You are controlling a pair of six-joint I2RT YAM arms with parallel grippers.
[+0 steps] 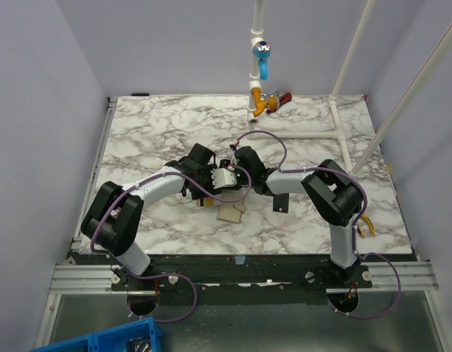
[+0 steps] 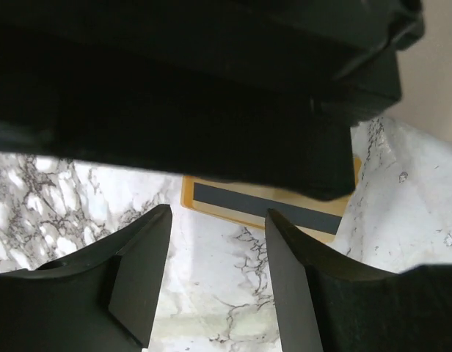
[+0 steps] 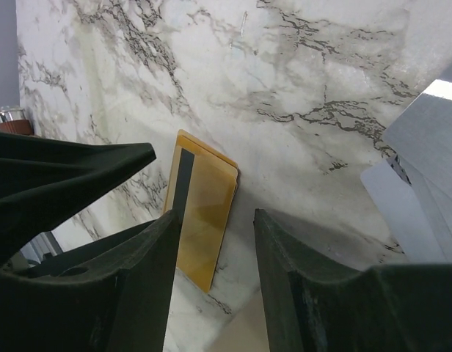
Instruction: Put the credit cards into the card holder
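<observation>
A gold card with a black stripe lies on the marble, seen also in the left wrist view point(image 2: 263, 213) beneath a large black part that hides much of that view. My left gripper point(image 1: 215, 183) is at the table's middle over this card; what is between its fingers cannot be made out. My right gripper faces it from the right, fingers parted, the card visible beyond them. In the right wrist view, pale grey card-like pieces point(image 3: 424, 147) are at the right; whether they form a card holder is unclear.
Beige pieces point(image 1: 230, 214) lie in front of the grippers and a black card point(image 1: 281, 203) lies to the right. White pipes point(image 1: 299, 134) with valves stand at the back. The marble's left and front areas are largely clear.
</observation>
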